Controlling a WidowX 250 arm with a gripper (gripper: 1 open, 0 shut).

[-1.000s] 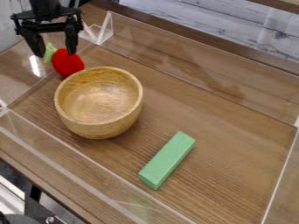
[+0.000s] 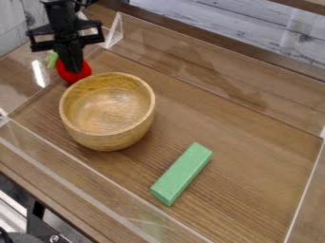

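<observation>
My gripper (image 2: 66,40) is at the upper left, over a red round object (image 2: 72,72) that it partly hides; whether the fingers touch it is hard to tell, and whether the gripper is open or shut is unclear. The red object's pale green leafy top shows at its left, partly hidden. A large tan bowl (image 2: 106,109) sits just below and right of the red object.
A green rectangular block (image 2: 181,174) lies at the lower centre right on the wooden table (image 2: 241,95). The right side and upper middle of the table are clear.
My gripper has shifted slightly to the right, over the red object, covering more of it. The bowl and green block have not moved.
</observation>
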